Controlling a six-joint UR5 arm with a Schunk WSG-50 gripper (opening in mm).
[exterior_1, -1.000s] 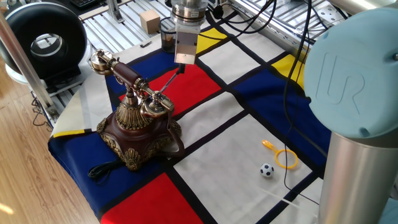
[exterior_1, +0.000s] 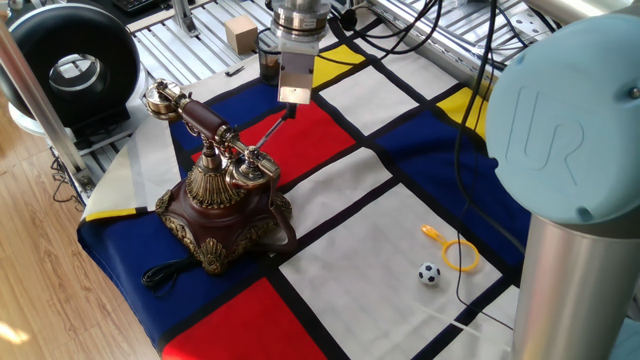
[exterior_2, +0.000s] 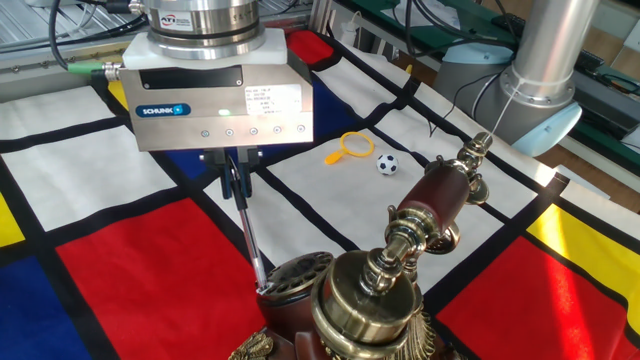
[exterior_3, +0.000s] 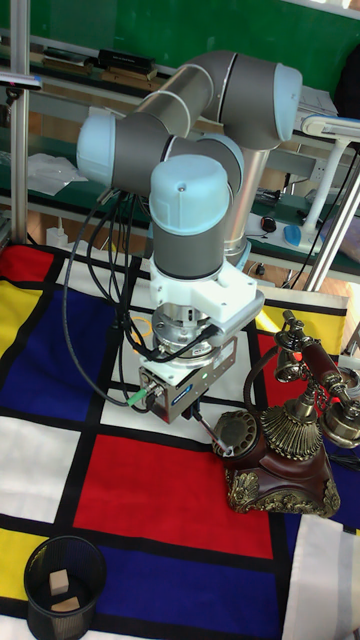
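Note:
An old-style telephone (exterior_1: 225, 200), dark red-brown with brass trim, stands upright on the cloth with its handset on the cradle. Its rotary dial (exterior_2: 302, 275) faces the gripper. My gripper (exterior_2: 230, 178) hangs above and beside the dial, its black fingers shut on a thin metallic rod (exterior_2: 250, 235). The rod slants down, and its lower tip is at the edge of the dial. In the third exterior view the rod (exterior_3: 210, 425) also reaches the dial side of the phone. Whether the tip sits inside a finger hole is too small to tell.
A soccer-patterned ball (exterior_1: 429, 274) and a yellow hoop with a handle (exterior_1: 460, 254) lie on a white patch. A black mesh cup (exterior_3: 64, 587) holds wooden blocks (exterior_3: 60, 580). Cables hang near the arm. The red patch (exterior_3: 160, 496) is clear.
The gripper body has shifted very slightly left in the first exterior view, with the rod still in its fingers. The telephone, ball and hoop have not visibly moved.

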